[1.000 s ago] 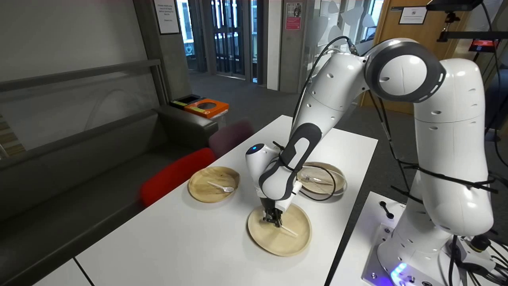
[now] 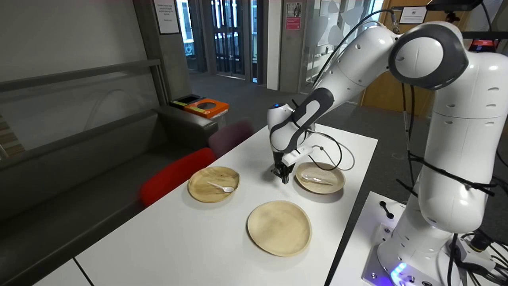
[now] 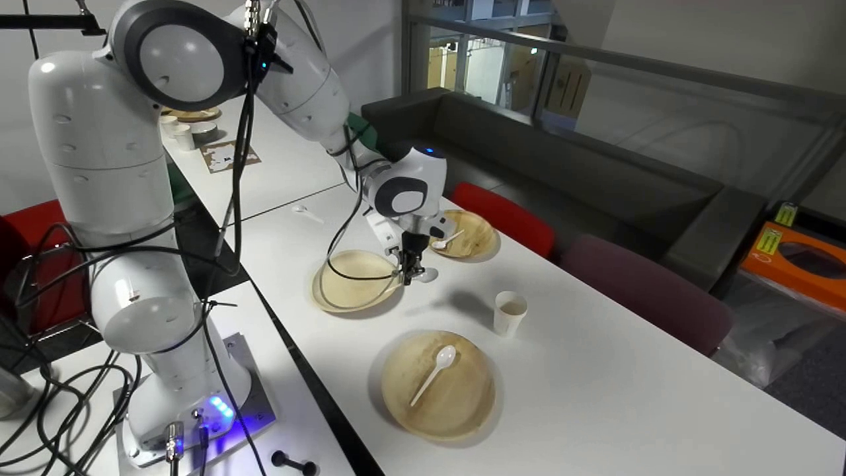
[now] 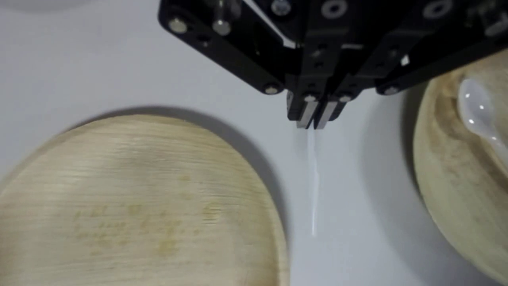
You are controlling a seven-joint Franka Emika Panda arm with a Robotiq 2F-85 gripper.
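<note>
My gripper is shut on a white plastic spoon [image 4: 313,190], whose handle extends down the wrist view over bare table. In exterior view 2 the spoon's bowl [image 3: 429,274] sticks out to the right of the fingers. The gripper hangs above the table between plates. An empty wooden plate [image 4: 138,209] fills the lower left of the wrist view. To the right there, another plate [image 4: 438,176] carries a white spoon [image 4: 476,109]. A third plate [image 2: 202,194], at the left in exterior view 1, also bears a spoon [image 2: 220,186].
A paper cup [image 3: 508,315] stands on the white table in exterior view 2; the arm blocks it in exterior view 1. Another spoon [image 3: 307,213] lies loose on the table. Open tabletop [image 2: 181,238] stretches across the front left. Cables hang along the arm.
Over the last second my gripper has moved off the empty plate with the spoon, toward the back in exterior view 1. It now sits beside the spoon-bearing right plate. The plates stayed put.
</note>
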